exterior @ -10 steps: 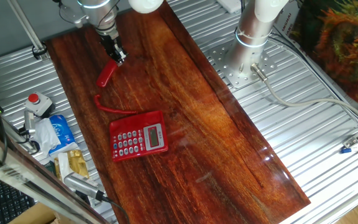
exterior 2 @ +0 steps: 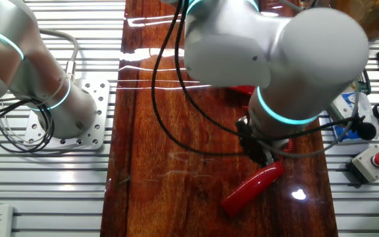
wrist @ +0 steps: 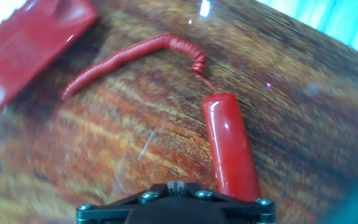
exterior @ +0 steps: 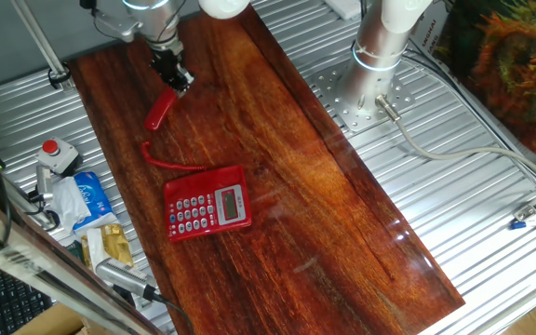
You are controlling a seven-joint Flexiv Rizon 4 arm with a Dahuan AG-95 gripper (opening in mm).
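A red telephone handset (exterior: pixel 161 109) lies on the dark wooden board, off to one side of the phone base. The red base (exterior: pixel 207 203), with its keypad and small display, rests farther down the board; only part of the base (wrist: pixel 23 53) shows in the wrist view. A coiled red cord (wrist: pixel 126 57) trails from the handset's end towards it. At the handset's other end is my gripper (exterior: pixel 187 86). The wrist view has the gripper shut, its tips together and no object visible between them, with the handset (wrist: pixel 230 146) alongside to the right.
Beside the board are an emergency stop box (exterior: pixel 57 154) and a blue tissue pack (exterior: pixel 89 200). My own arm's base (exterior: pixel 372 70) stands on a plate at the opposite side. Much of the wooden board (exterior: pixel 342 242) is bare.
My gripper has shifted and turned slightly, its tip a little to the right in exterior view 1. Handset, cord and base look unmoved.
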